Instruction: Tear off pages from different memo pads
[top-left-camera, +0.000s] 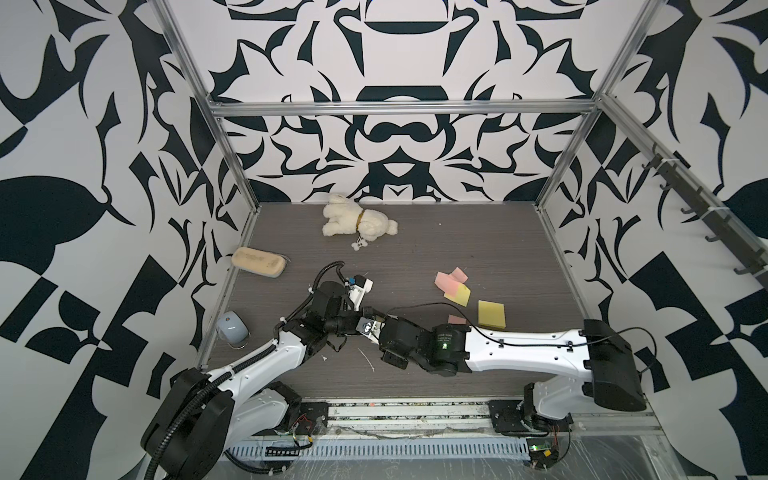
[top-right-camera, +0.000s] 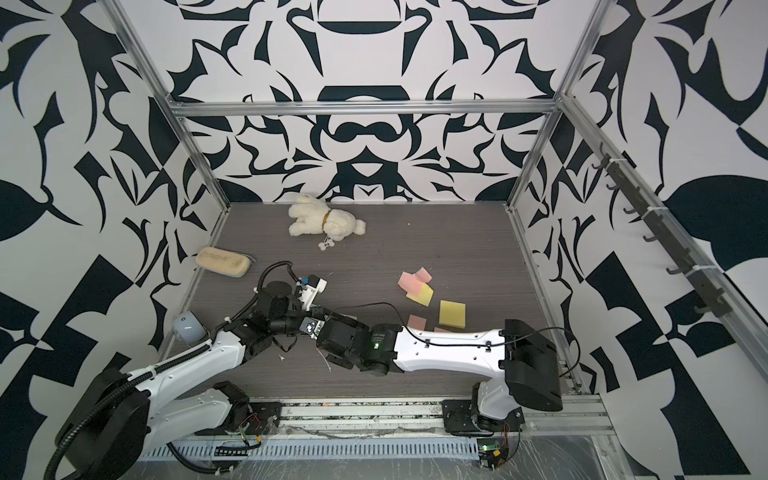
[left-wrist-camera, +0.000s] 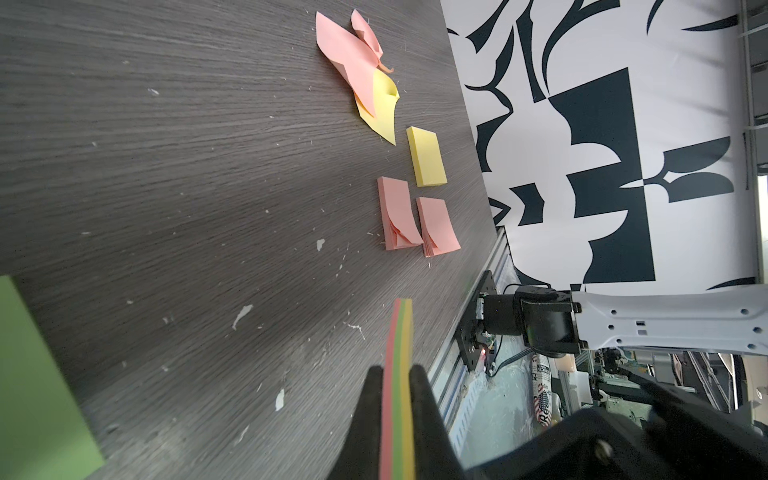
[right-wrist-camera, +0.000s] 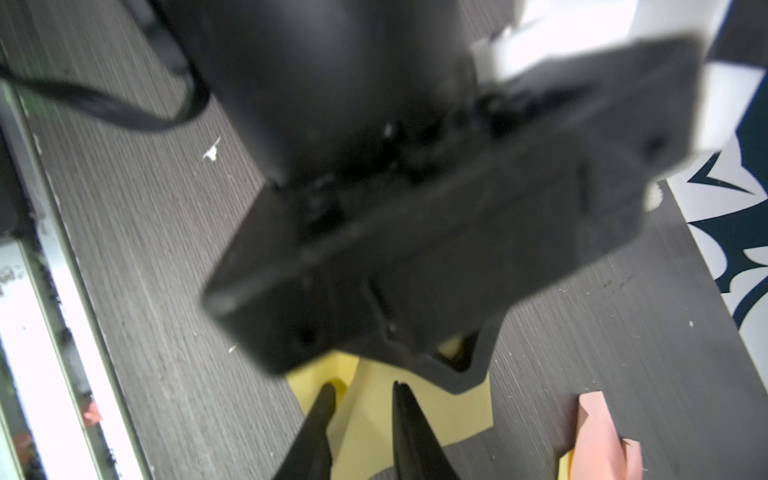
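Note:
Between the fingers of my left gripper a thin layered memo pad (left-wrist-camera: 400, 336) stands edge-on, striped pink, green and yellow. The yellow face of that pad (right-wrist-camera: 440, 408) shows beneath the left gripper's black housing in the right wrist view, its yellow top page lifted along one side. My right gripper is part open, a finger on either side of the lifted page's edge. Whether its pads touch the paper I cannot tell. Two pink pads (left-wrist-camera: 397, 212) and a yellow pad (left-wrist-camera: 426, 157) lie on the table. A green pad or sheet (left-wrist-camera: 36, 392) fills the left edge.
Loose torn pages, pink (top-left-camera: 446, 281) and yellow (top-left-camera: 458, 295), lie right of centre. A white plush toy (top-left-camera: 360, 220) lies at the back, a tan case (top-left-camera: 258, 261) and grey mouse (top-left-camera: 232, 328) at the left. Free room spreads over the table's back right.

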